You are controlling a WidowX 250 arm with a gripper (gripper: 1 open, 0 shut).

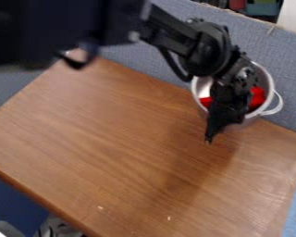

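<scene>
A silver pot (268,81) with side handles is held up by my gripper over the back right of the wooden table, in front of a grey padded surface. Red items (255,97) lie inside it, partly hidden by the arm. The black gripper (210,134) reaches down over the pot's near side, its tips at the near rim; it looks shut, with only the thin rim between its fingers.
The left and front of the table are clear. A blue strip (295,208) lies at the right edge. Cables and a grey object sit beyond the table's lower-left corner.
</scene>
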